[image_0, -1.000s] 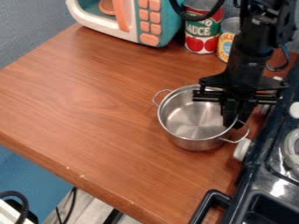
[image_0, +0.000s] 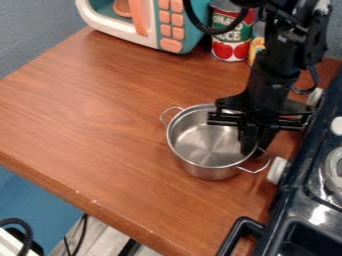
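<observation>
A steel pot (image_0: 203, 150) with two wire handles sits upright on the wooden table (image_0: 94, 120), beside the black stove. My gripper (image_0: 249, 136) is down at the pot's right rim, its fingertips at or just inside the wall. Whether it is shut on the rim I cannot make out.
The black toy stove (image_0: 307, 200) stands along the right edge. At the back are a toy microwave (image_0: 173, 22), a sauce can (image_0: 233, 40) and a smaller can behind the arm. The table's left part is clear.
The pot and my gripper have moved left, away from the stove, by a short distance over the last second.
</observation>
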